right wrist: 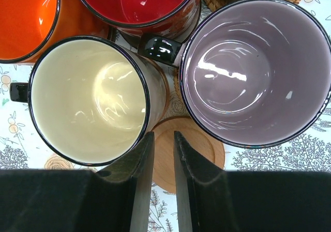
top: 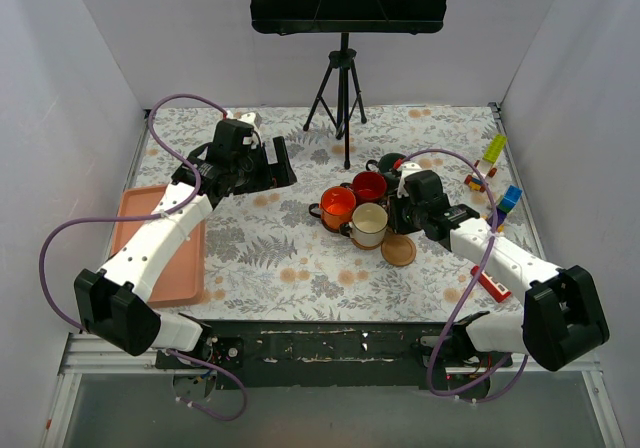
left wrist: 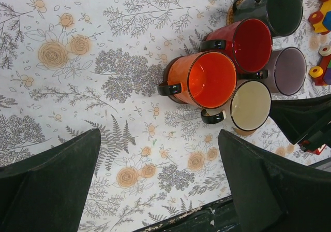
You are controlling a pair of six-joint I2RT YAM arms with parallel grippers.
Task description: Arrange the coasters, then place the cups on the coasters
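A bare wooden coaster (top: 398, 251) lies on the table in front of the cups; the right wrist view shows the same coaster (right wrist: 199, 141) partly behind my fingers. Beside it stand a cream cup (right wrist: 88, 102) and a purple cup (right wrist: 258, 71), both upright and empty. My right gripper is over the coaster between these two cups, its fingers a little apart and nothing held. An orange cup (left wrist: 207, 79), a red cup (left wrist: 251, 45) and a dark green cup (left wrist: 284, 9) stand close by. My left gripper is wide open over bare tablecloth, left of the cups.
On the left lies a salmon tray (top: 180, 268), partly under my left arm. Toy blocks (top: 506, 203) and a red block (top: 492, 284) sit at the right edge. A black music stand (top: 345, 88) rises at the back. The table's middle left is free.
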